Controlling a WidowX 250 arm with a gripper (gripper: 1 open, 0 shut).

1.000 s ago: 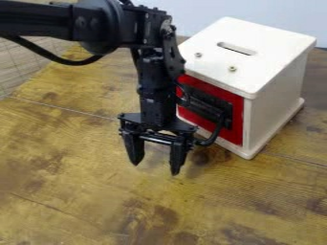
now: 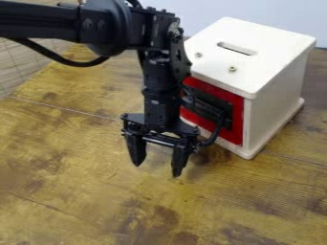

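My black gripper (image 2: 157, 158) hangs pointing down over the wooden surface, its two fingers apart with nothing between them. It is in front of and left of a white box (image 2: 274, 91), which has a slot in its sloped top and a red front panel (image 2: 223, 99) with a dark fitting, partly hidden behind the arm.
The wooden tabletop (image 2: 90, 191) is clear in front and to the left. A pale wall stands behind the box, and a light tiled area shows at the far left.
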